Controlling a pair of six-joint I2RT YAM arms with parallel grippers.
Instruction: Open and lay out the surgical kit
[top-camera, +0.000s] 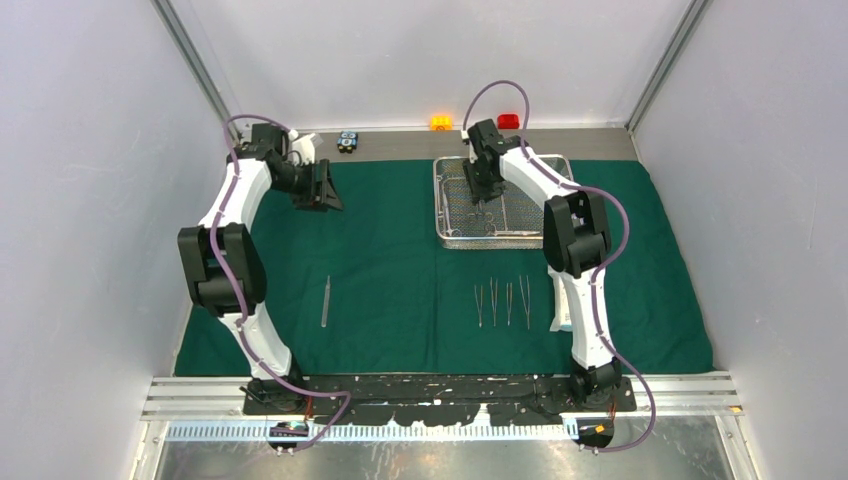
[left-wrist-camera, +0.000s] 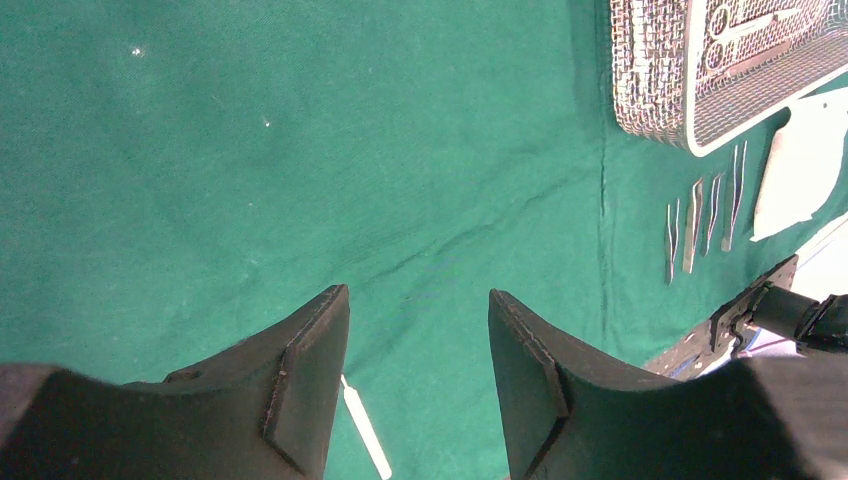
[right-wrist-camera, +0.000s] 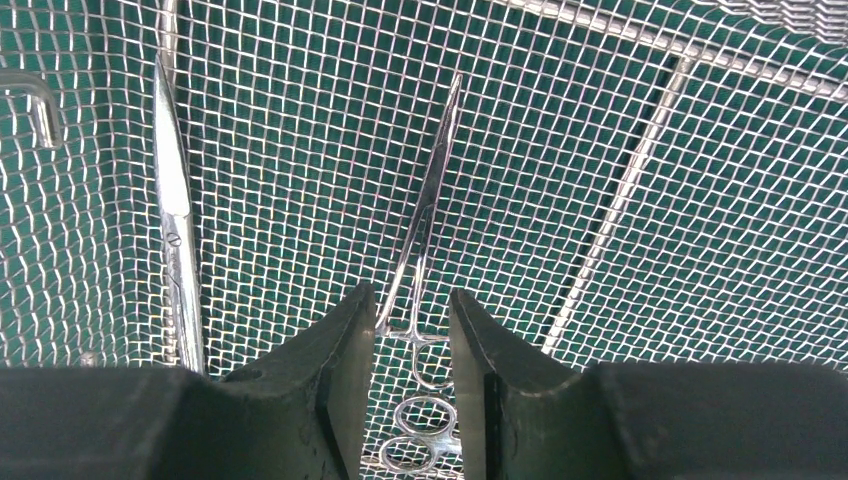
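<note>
A wire-mesh instrument tray (top-camera: 503, 243) sits at the back right of the green cloth. My right gripper is open over it, above slender scissor-like steel instruments (right-wrist-camera: 432, 185); more ringed instruments (right-wrist-camera: 425, 435) and a long straight instrument (right-wrist-camera: 177, 260) lie there. My left gripper stands open and empty over the cloth's back left. Several tweezer-like instruments (top-camera: 494, 300) lie in a row in front of the tray. A single slim instrument (top-camera: 326, 300) lies on the left of the cloth.
A white packet (left-wrist-camera: 800, 160) lies right of the tweezers, partly under the right arm. Small objects, a dark one (top-camera: 348, 142), a yellow one (top-camera: 440, 123) and a red one (top-camera: 508, 121), stand along the back. The middle left of the cloth is clear.
</note>
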